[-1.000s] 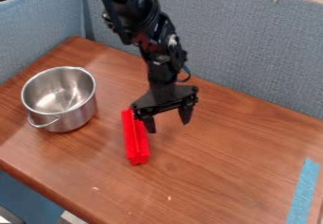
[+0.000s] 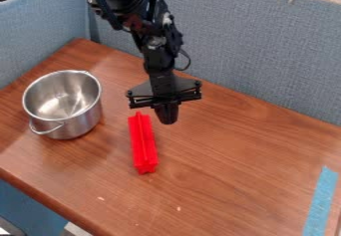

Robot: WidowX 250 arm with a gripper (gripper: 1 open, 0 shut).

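Note:
The black gripper (image 2: 167,109) hangs over the wooden table, just above and to the right of the upper end of a long red object (image 2: 143,144). Its fingertips point down, and whether they are open or shut is hard to make out. Nothing is clearly visible held between them. The red object lies on the table, running toward the front.
A steel pot (image 2: 63,105) with handles stands at the left. A light blue strip (image 2: 320,202) lies at the right edge. Padded blue-grey walls (image 2: 253,51) border the back and left. The table's middle and right are clear.
The gripper has risen and shifted slightly left, and its fingers look closer together than a second ago. The red object and pot have not moved.

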